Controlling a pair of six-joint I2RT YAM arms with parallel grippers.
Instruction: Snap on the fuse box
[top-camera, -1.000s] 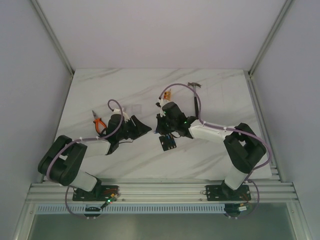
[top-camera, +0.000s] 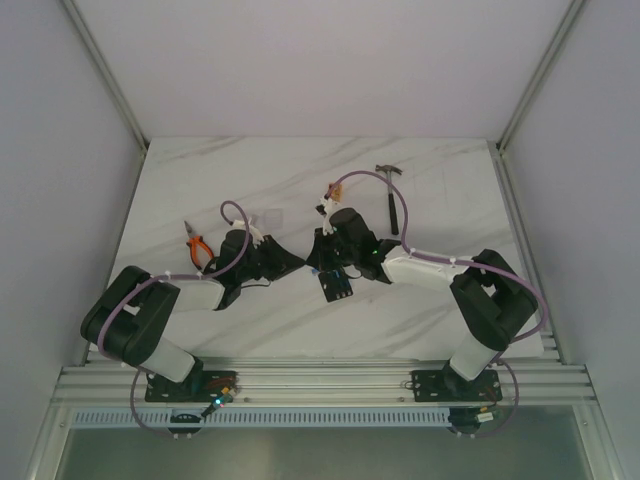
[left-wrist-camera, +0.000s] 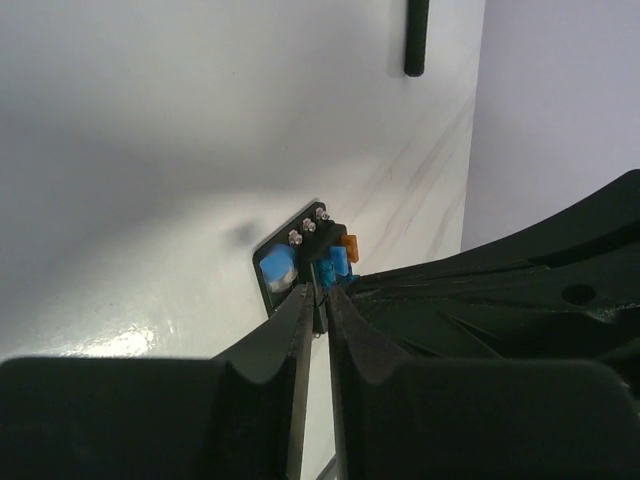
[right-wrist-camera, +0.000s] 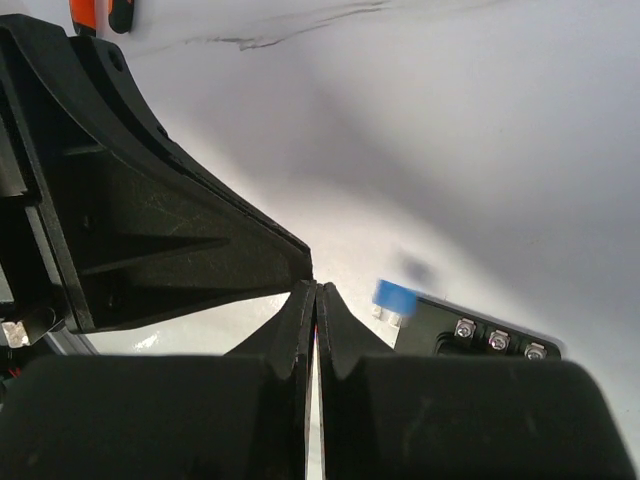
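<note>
The black fuse box (top-camera: 336, 287) (left-wrist-camera: 267, 294) lies on the marble table beneath the grippers, with screw terminals, blue parts and an orange part (left-wrist-camera: 349, 247) showing in the left wrist view. A blue piece (right-wrist-camera: 395, 296) is falling near its corner in the right wrist view. My left gripper (top-camera: 300, 262) is shut, its tips meeting the right gripper's; what is between them cannot be made out. My right gripper (top-camera: 316, 262) is shut above the box's edge, something thin and reddish faintly showing between its fingers.
Orange-handled pliers (top-camera: 199, 247) lie at the left. A hammer (top-camera: 392, 200) lies at the back right, a small orange item (top-camera: 335, 190) at the back middle, and a clear piece (top-camera: 270, 218) behind the left arm. The back of the table is largely free.
My left gripper has edged right toward the fuse box and right gripper. My right arm has shifted slightly down in the top view, the two tips now almost touching.
</note>
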